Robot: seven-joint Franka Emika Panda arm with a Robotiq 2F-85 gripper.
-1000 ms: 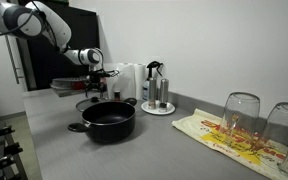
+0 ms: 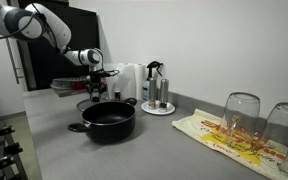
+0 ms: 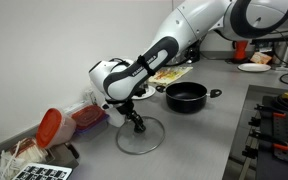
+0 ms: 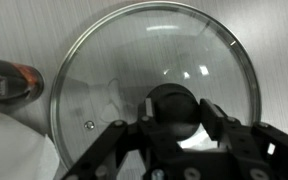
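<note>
A clear glass lid with a metal rim [image 4: 76,72] fills much of the wrist view, its round black knob [image 4: 174,108] between my fingertips. My gripper is shut on that knob. In exterior view 2 the lid [image 3: 150,146] is at table level, or very close to it; whether it touches cannot be told. There my gripper [image 3: 137,126] reaches down over its middle. A black two-handled pot [image 3: 187,96] stands uncovered on the table, apart from the lid. In exterior view 1 the pot [image 2: 110,124] partly hides the area around the gripper [image 2: 94,93].
A dark bottle [image 4: 9,84] stands close by the lid's rim in the wrist view. An orange-red-lidded container [image 3: 54,127] and a red-lidded box lie left in exterior view 2. Upturned glasses [image 2: 241,112] rest on a yellow cloth [image 2: 206,128]. Bare table surrounds the pot's front.
</note>
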